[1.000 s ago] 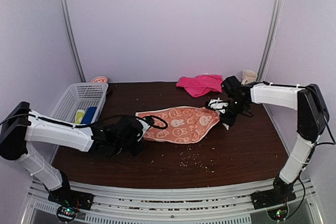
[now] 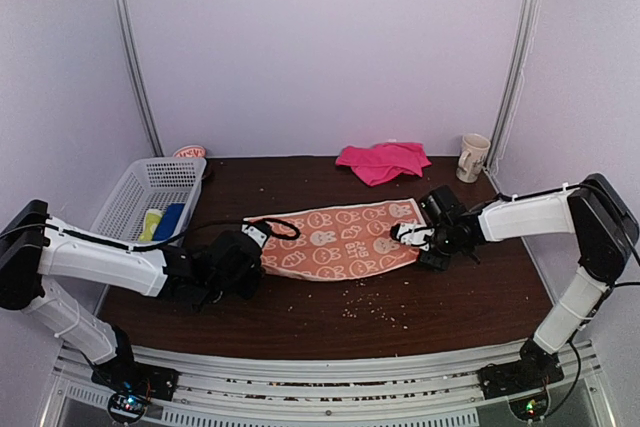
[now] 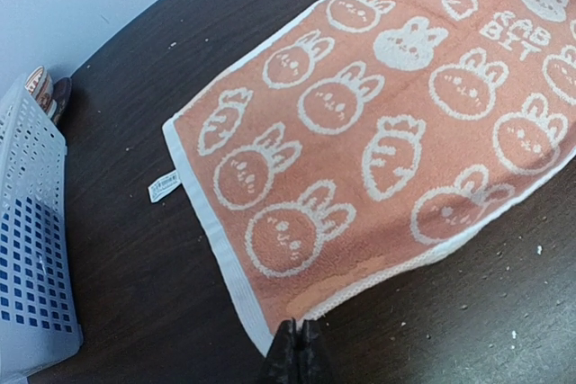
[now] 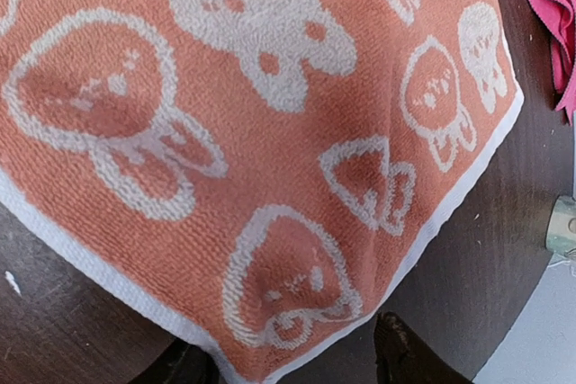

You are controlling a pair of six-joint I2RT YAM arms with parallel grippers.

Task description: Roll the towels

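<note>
An orange towel with white rabbit prints (image 2: 335, 237) lies spread across the table's middle. My left gripper is at its near left corner, shut, with the corner's edge at the fingertips; whether it pinches cloth is unclear. My right gripper is open over the right end, a white-bordered corner (image 4: 252, 352) between its fingers. A crumpled pink towel (image 2: 383, 160) lies behind, at the back right.
A white basket (image 2: 150, 182) with yellow and blue items stands at the left. A mug (image 2: 473, 157) is at the back right. Crumbs dot the bare front of the table (image 2: 280, 322).
The orange towel is flatter and more stretched out. My right gripper has come down and toward the front, and my left gripper has moved leftward.
</note>
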